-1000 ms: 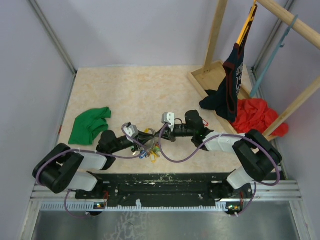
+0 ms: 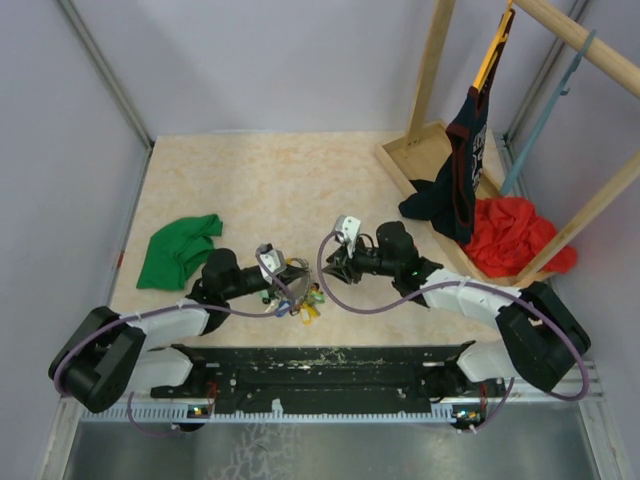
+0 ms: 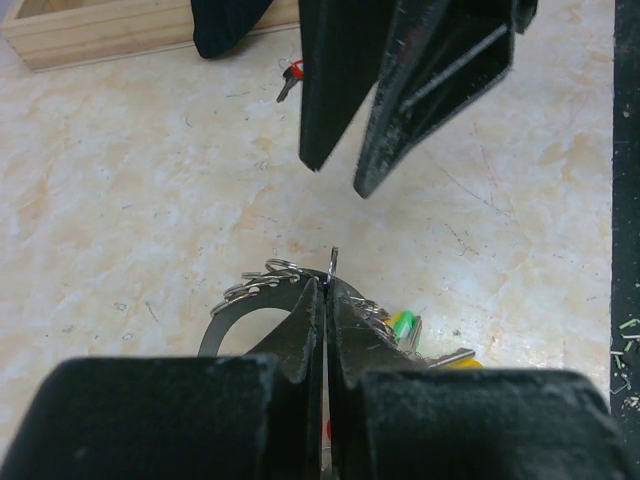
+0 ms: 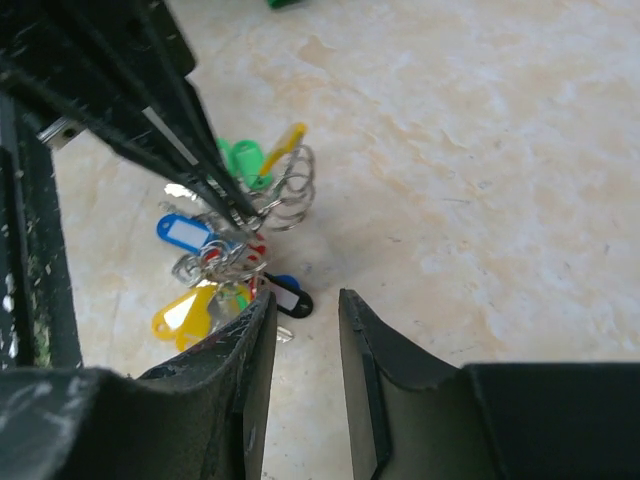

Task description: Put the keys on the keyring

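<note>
My left gripper (image 2: 285,275) is shut on a metal key ring (image 3: 331,262) above a bunch of keys with coloured tags, yellow (image 4: 180,315), blue (image 4: 183,232), green and black; a dark curved piece and coiled rings surround it. My right gripper (image 2: 335,268) is a little to the right, above and apart from the bunch, fingers parted with nothing visible between them. A separate key with a red ring (image 3: 290,78) lies on the table beyond, in the left wrist view.
A wooden stand (image 2: 390,155) with a hanging dark cloth and a red cloth (image 2: 515,235) occupies the right. A green cloth (image 2: 180,250) lies at left. The back middle of the table is clear.
My right gripper has pulled away to the right from the keys and my left gripper, which it was touching. The left arm has shifted slightly toward the front.
</note>
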